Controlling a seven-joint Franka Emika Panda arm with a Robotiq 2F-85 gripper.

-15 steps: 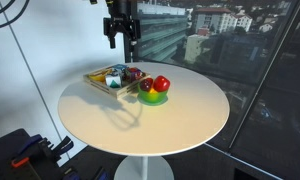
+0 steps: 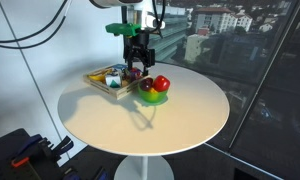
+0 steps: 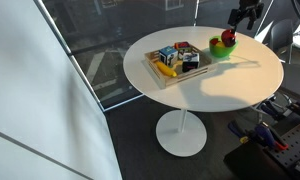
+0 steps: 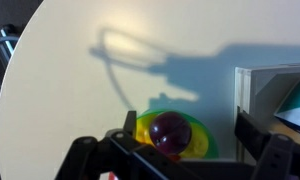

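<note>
My gripper (image 2: 142,72) hangs open above the table, close over the green bowl (image 2: 154,98) and the near end of the wooden tray. Exterior view 2 has the gripper (image 3: 246,17) up beside the bowl (image 3: 222,50). Red fruit (image 2: 162,83) rises above the bowl's rim. In the wrist view a dark purple round fruit (image 4: 171,132) shows below the spread fingers of the gripper, with nothing held between them. The bowl's lower part is hidden there by the gripper.
Beside the bowl stands the wooden tray (image 3: 180,77), holding a yellow banana-like item (image 3: 166,69) and several small boxes (image 3: 190,61). Its side wall (image 4: 242,88) lies near one finger in the wrist view. Much of the round white table (image 2: 180,122) is bare.
Over the last second my gripper has come down and moved right, from above the tray to over the bowl's side. Bowl and tray have stayed put.
</note>
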